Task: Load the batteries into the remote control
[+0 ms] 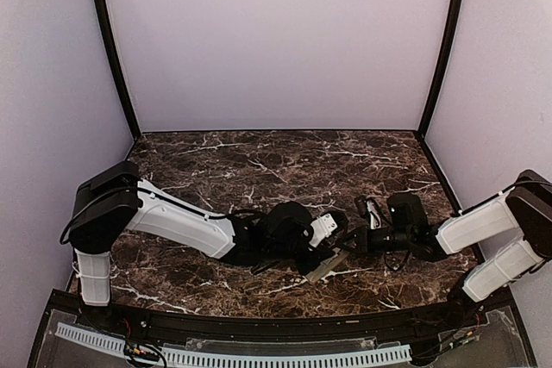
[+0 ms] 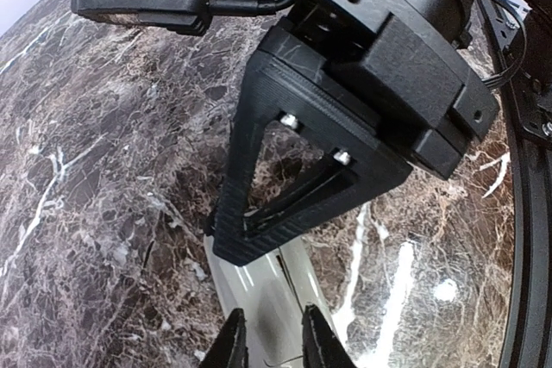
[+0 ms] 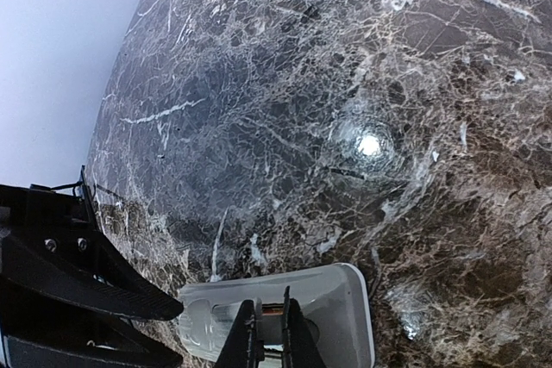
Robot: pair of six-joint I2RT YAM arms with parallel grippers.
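Note:
The pale remote control (image 1: 324, 268) lies on the marble table between both grippers, its long body showing in the left wrist view (image 2: 259, 290) and the right wrist view (image 3: 335, 299). My left gripper hangs over its near part, fingertips part open. My right gripper is shut at the remote's battery compartment, where an orange-and-dark battery shows at its fingertips; whether the fingers grip it or the remote is hard to tell. In the left wrist view the right gripper's black body covers the remote's far end.
The marble table (image 1: 259, 161) is clear behind the arms, bounded by white walls. The black front rail (image 1: 259, 325) runs close below the grippers.

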